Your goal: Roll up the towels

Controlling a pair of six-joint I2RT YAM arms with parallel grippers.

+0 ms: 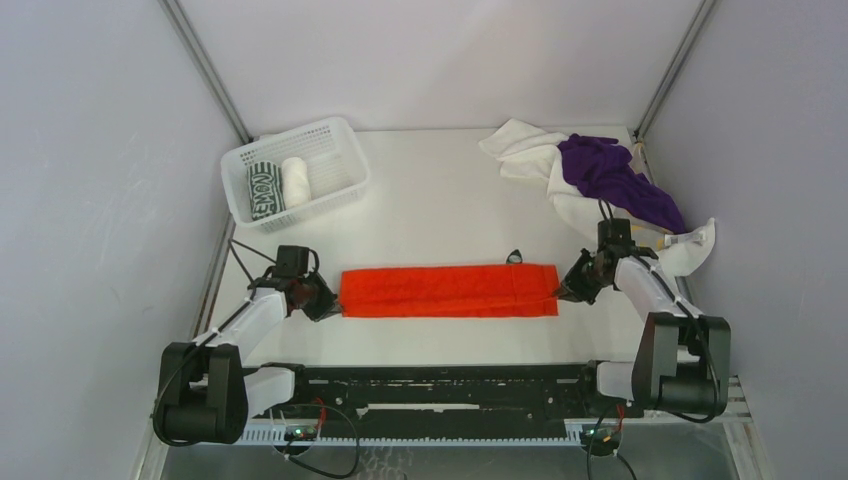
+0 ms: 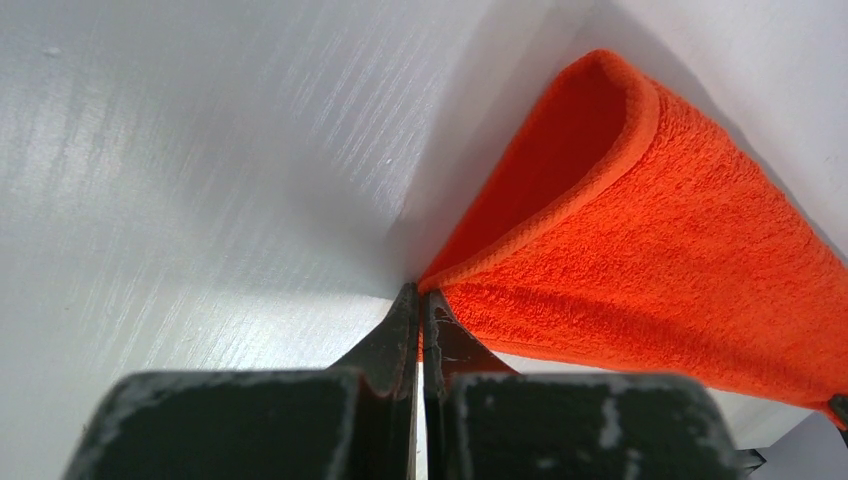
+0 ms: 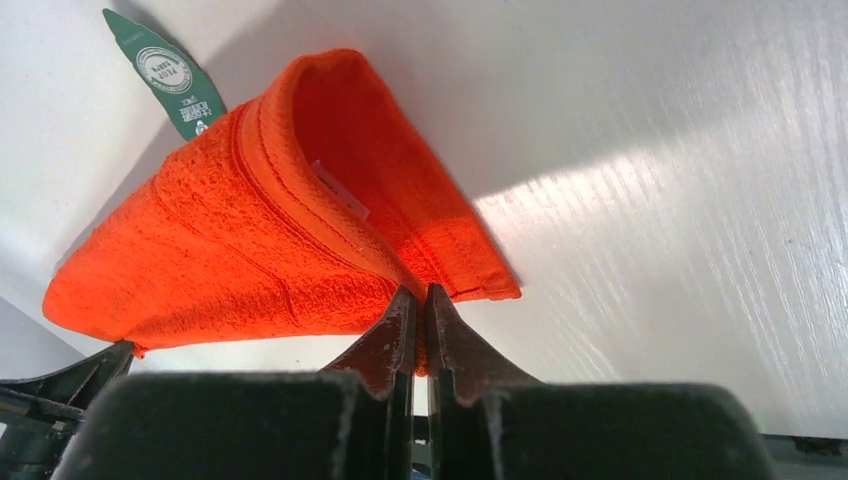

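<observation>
An orange-red towel lies as a long folded strip across the front middle of the table. At its left end my left gripper is shut, with the towel's edge pinched between its tips. On the other end my right gripper is shut on the towel's upper layer. In the right wrist view that layer is raised in a fold, and a lower flap with a stitched corner lies on the table beneath it. A green tag pokes out at the far side.
A white basket at the back left holds two rolled towels, one striped and one cream. Loose purple and white towels lie heaped at the back right. The table's middle is otherwise bare.
</observation>
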